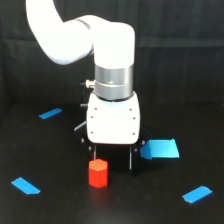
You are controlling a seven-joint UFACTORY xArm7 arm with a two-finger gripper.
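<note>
A red block sits on the black table in the lower middle of the camera view. My gripper hangs just above and slightly right of it, its thin fingers pointing down and standing apart with nothing visible between them.
Blue tape pieces lie on the table: one at lower left, one at lower right, one at back left, and a larger blue patch right of the gripper. The table around the block is otherwise clear.
</note>
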